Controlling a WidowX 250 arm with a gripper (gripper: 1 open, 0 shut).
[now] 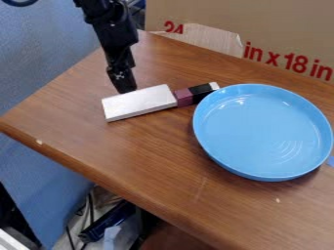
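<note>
My black gripper (pixel 123 78) hangs above the table's left part, just up and behind a flat white block (pixel 139 104); whether its fingers are apart is unclear at this size. The white block adjoins a maroon and black piece (pixel 190 97) that points toward the back right. A light blue plate (pixel 261 132) lies on the wooden table to the right of them.
A cardboard box (pixel 274 29) with red print stands along the back, with a paler piece of cardboard before it. The table (pixel 144 166) is clear at the front. Its left edge drops to a blue surface and clutter below.
</note>
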